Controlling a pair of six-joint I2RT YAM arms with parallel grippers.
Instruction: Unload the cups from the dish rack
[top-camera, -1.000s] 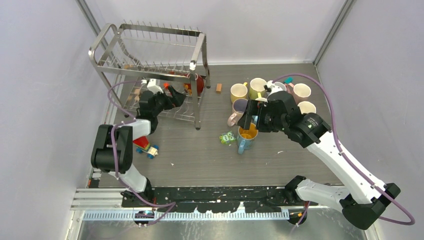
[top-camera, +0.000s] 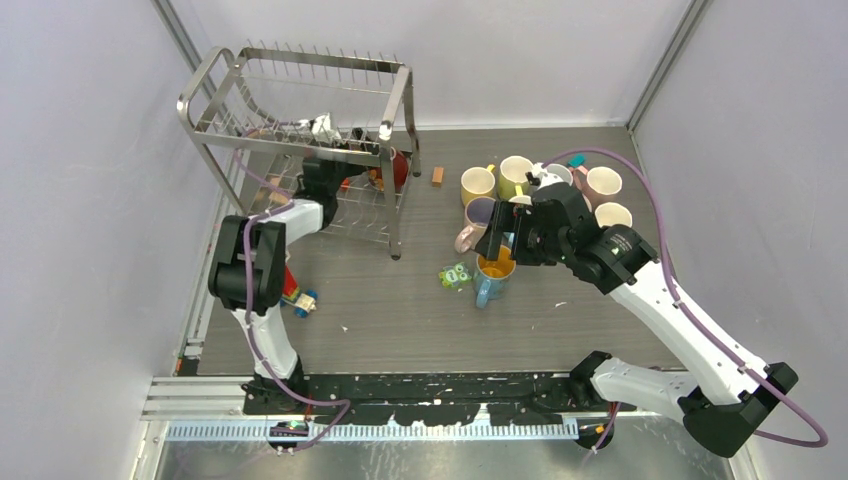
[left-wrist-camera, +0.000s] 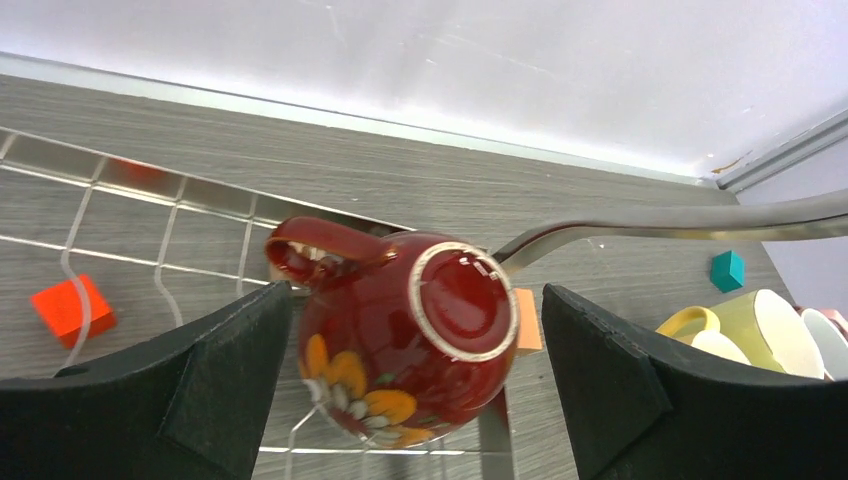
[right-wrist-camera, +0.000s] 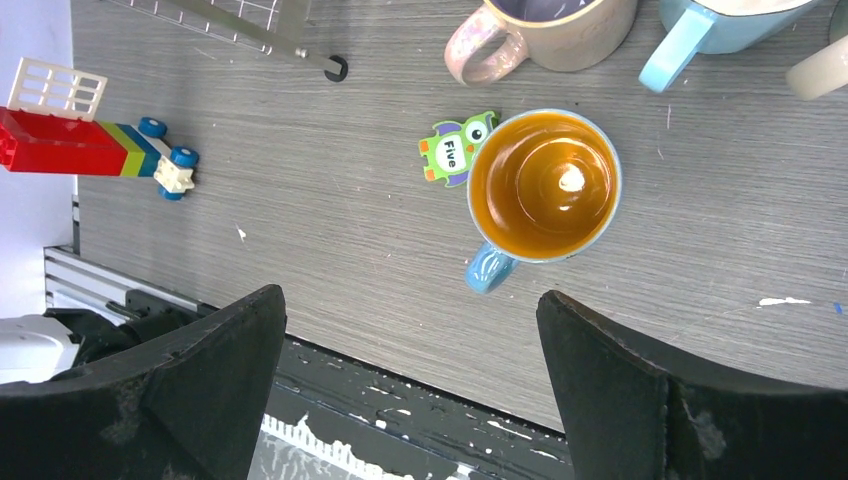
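Note:
A dark red cup (left-wrist-camera: 400, 330) with painted flowers lies tipped on the lower shelf of the metal dish rack (top-camera: 320, 155), at its right end. My left gripper is open inside the rack, with the cup ahead and in line with the gap between its fingers. From above, rack bars partly cover this gripper. My right gripper hangs open over the right side of the table, holding nothing. Close to it stands a blue cup (right-wrist-camera: 545, 185) with an orange inside, upright on the table. Several other cups, including a yellow one (top-camera: 478, 183), stand behind it.
A green owl toy (top-camera: 455, 275) lies beside the blue cup. A toy car (top-camera: 302, 301) sits near the left arm, and an orange block (top-camera: 437, 176) lies right of the rack. Rack posts and the upper shelf surround the left gripper. The front middle table is clear.
My left gripper has moved deeper into the rack, under the upper shelf and towards the red cup. My right arm looks unchanged.

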